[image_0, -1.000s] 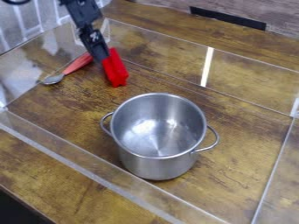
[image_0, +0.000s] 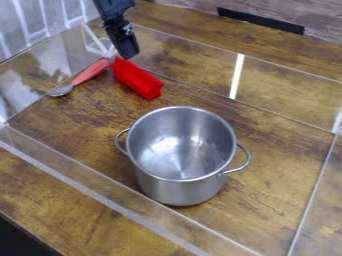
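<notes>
A red block (image_0: 138, 79) lies on the wooden table at the upper left, and beside it to the left is a spoon (image_0: 60, 91) with a red handle. The dark gripper (image_0: 124, 48) hangs at the top edge, above and behind the red block and apart from it. It looks shut, with nothing seen between its fingers. A steel pot (image_0: 181, 153) with two handles stands in the lower middle.
Clear plastic strips border the work area on the wooden table (image_0: 281, 120). The right side and the back of the table are free. A white rail stands at the top left.
The gripper has risen and moved back from the red block, which now shows more fully and lies a little differently than one second ago.
</notes>
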